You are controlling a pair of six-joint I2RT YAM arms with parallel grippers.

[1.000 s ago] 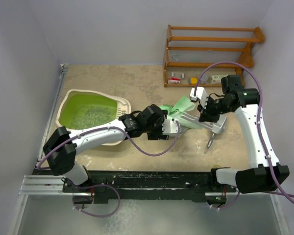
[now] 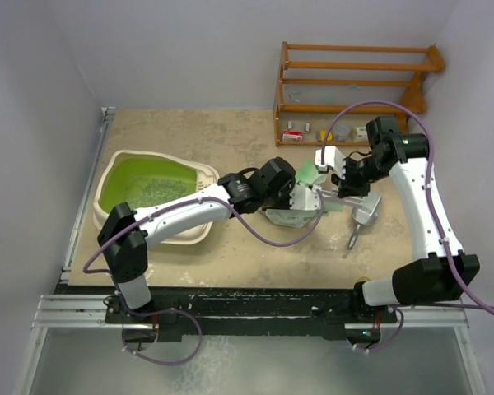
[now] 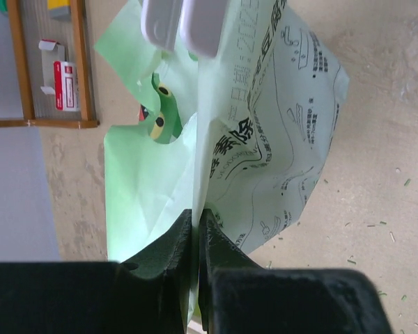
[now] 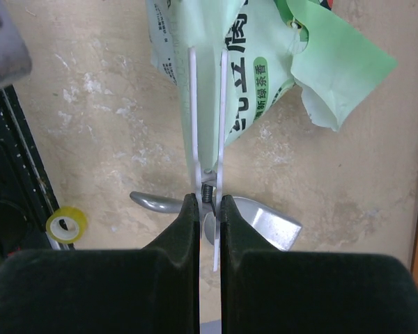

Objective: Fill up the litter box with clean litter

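A pale green litter bag (image 2: pixel 285 216) stands mid-table, torn at the top, with printed sides. In the left wrist view, my left gripper is shut on a narrow upright edge of the bag (image 3: pixel 279 139). From the right, my right gripper is shut on two long white strips (image 4: pixel 194 111), which lie over the bag's pale green edge in that view. The litter box (image 2: pixel 100 197), green inside with a cream rim, sits at the left with some green litter (image 2: pixel 152 196) in it.
A metal scoop (image 4: pixel 261 223) lies right of the bag, near a yellow tape roll (image 4: pixel 65 224) at the front edge. A wooden rack (image 2: pixel 354 48) with small items stands at the back right. The table's middle front is clear apart from scattered bits.
The left arm has shifted rightward and toward the back, with the bag's top moving along. The right arm has moved only slightly.
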